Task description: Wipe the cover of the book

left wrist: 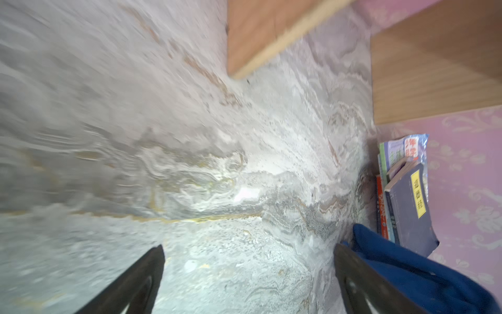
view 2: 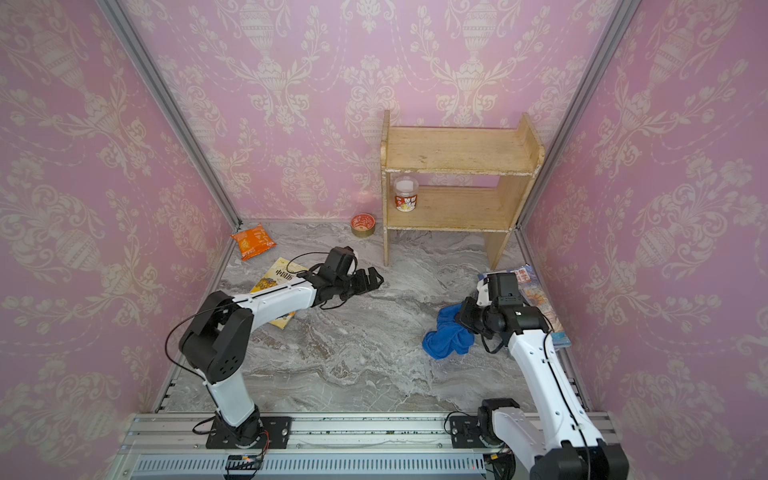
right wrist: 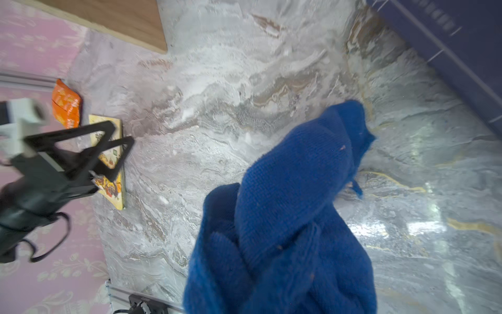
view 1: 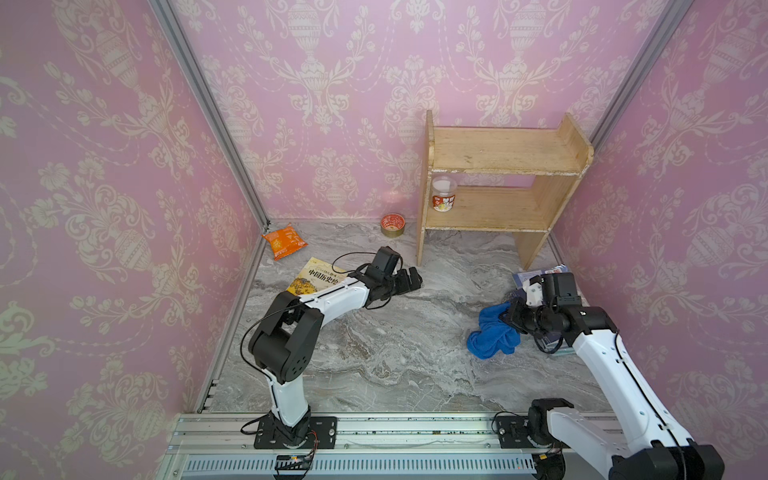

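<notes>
The yellow book (view 1: 308,276) with Chinese title lies at the left, partly hidden behind my left arm. My left gripper (view 1: 406,280) hangs right of it over the middle, open, with only table between its fingers in the left wrist view. At the right, my right gripper (view 1: 516,318) is shut on the bunched blue cloth (right wrist: 282,198), which fills the lower middle of the right wrist view, above the table beside the stacked books.
Books (left wrist: 413,204) lie against the right wall. A wooden shelf (view 1: 500,149) holding a jar (view 1: 443,196) stands at the back, with a tin (view 1: 392,225) and orange bag (view 1: 284,240) to its left. The front middle is clear.
</notes>
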